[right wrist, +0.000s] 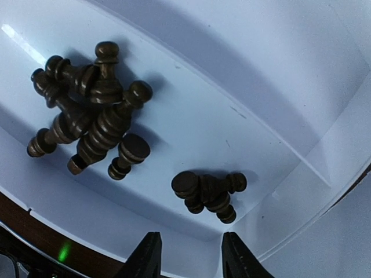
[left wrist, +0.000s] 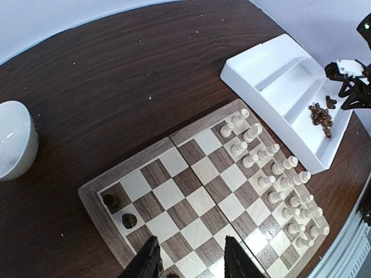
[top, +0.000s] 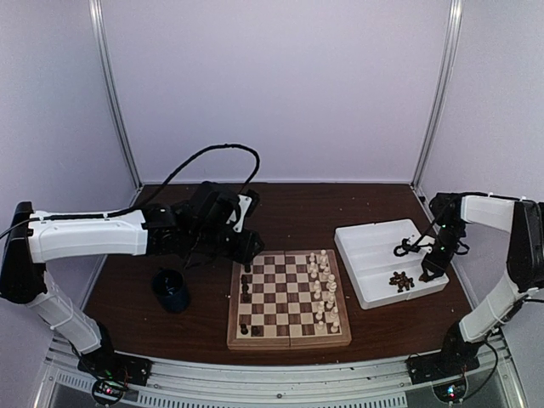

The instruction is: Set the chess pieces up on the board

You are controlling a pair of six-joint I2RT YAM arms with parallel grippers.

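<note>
The chess board (top: pixel 290 342) lies mid-table with white pieces (left wrist: pixel 278 168) filling its right side. Along its left edge stand several dark pieces, including one dark piece (left wrist: pixel 129 220) beside a dark corner piece (left wrist: pixel 111 201). My left gripper is open over the board's far left part, its fingers empty. On the right, a white tray (top: pixel 374 289) holds a pile of dark pieces (right wrist: pixel 104 116) and a smaller dark cluster (right wrist: pixel 208 191). Above that cluster's compartment, near the tray's wall, my right gripper stands open with nothing between its fingers.
A bowl (left wrist: pixel 16 142), white inside, stands left of the board. Low dividers (right wrist: pixel 232 107) split the tray into compartments. Bare table (top: pixel 297 212) lies behind the board.
</note>
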